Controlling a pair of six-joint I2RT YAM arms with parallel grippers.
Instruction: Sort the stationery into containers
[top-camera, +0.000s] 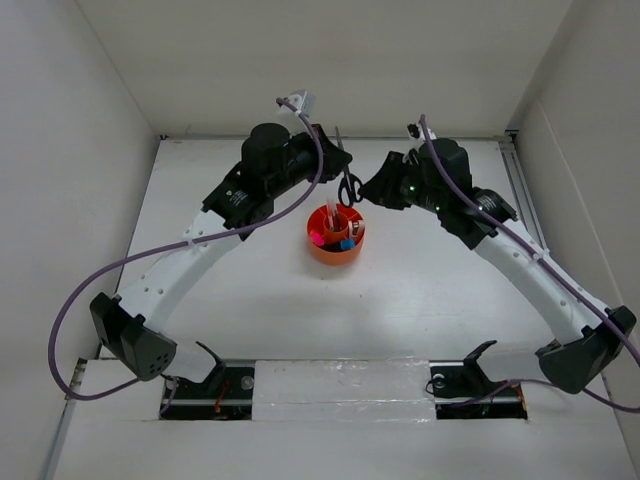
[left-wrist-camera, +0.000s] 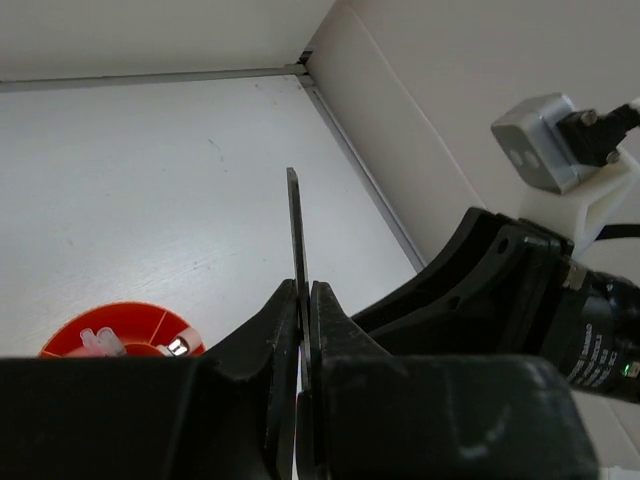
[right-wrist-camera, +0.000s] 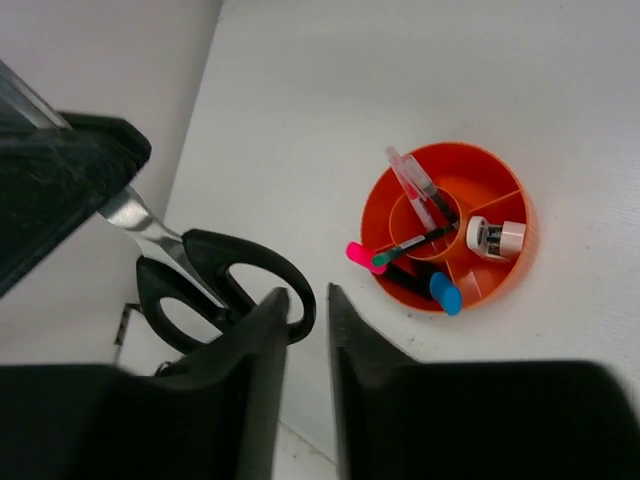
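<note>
Scissors (top-camera: 347, 185) with black handles and metal blades hang in the air behind the orange container (top-camera: 335, 257). My left gripper is shut on the blades, one tip pointing up past its fingers. My right gripper stands slightly open, its fingers a small gap apart, right at the edge of one handle loop; whether they touch it I cannot tell. In the right wrist view the container holds a pink-capped marker (right-wrist-camera: 366, 257), a blue-capped marker (right-wrist-camera: 446, 293), a green-tipped pen (right-wrist-camera: 408, 246), clear-capped pens (right-wrist-camera: 412, 185) and a small white item (right-wrist-camera: 495, 238).
Both arms meet close together above the back of the container. The white table (top-camera: 240, 310) around it is bare. Walls stand at the back and both sides. Clear film (top-camera: 340, 390) lies along the front edge.
</note>
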